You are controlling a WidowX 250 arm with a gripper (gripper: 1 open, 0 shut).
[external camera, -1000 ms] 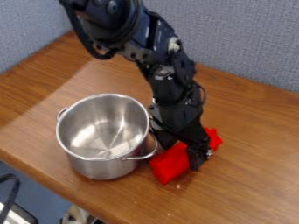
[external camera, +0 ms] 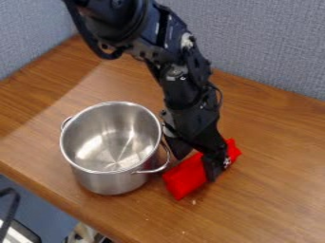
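Observation:
My black gripper is low over the table, right at a red block that lies on the wood just right of the pot. The gripper is open, with its fingertips at the block's upper part, partly covering it; whether they touch it I cannot tell. A stainless steel pot with side handles stands upright to the left of the gripper, close beside it and the block.
The wooden table is clear to the right and at the back left. A grey wall runs behind it. The table's front edge crosses the lower left, with dark cables or hardware beyond it.
The gripper has shifted very slightly, its fingertips a little higher or differently placed over the red block. The pot and block are nearly unchanged.

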